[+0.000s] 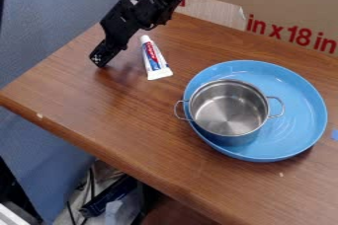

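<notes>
My black gripper hangs low over the wooden table at the upper left, just left of a white toothpaste tube with a red and blue label, which lies on the table. Whether the gripper is open or shut cannot be made out. A steel pot with two handles sits on a light blue plate on the right side of the table.
The wooden table is clear in its left and front parts. A cardboard box stands along the back. The table's left edge drops to a blue-grey area with clutter below.
</notes>
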